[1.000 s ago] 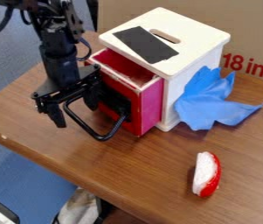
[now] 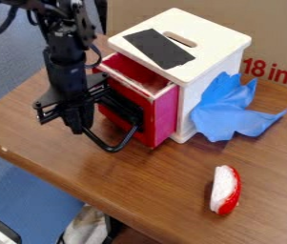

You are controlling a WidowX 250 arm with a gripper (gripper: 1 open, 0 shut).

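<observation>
A white wooden box (image 2: 210, 43) with a dark panel and a slot on top stands at the back of the table. Its pink-red drawer (image 2: 158, 114) is pulled out on the front-left side. My black gripper (image 2: 71, 114) is at the drawer's left front, beside a large black handle loop that reaches across the drawer front. Whether its fingers are open or shut on something is unclear.
A blue cloth (image 2: 229, 110) lies right of the box. A red and white object (image 2: 223, 191) lies on the front right of the wooden table (image 2: 133, 200). Cardboard stands behind; the table's edge runs along the lower left.
The gripper has shifted very slightly near the drawer front. The drawer and the other objects look unchanged.
</observation>
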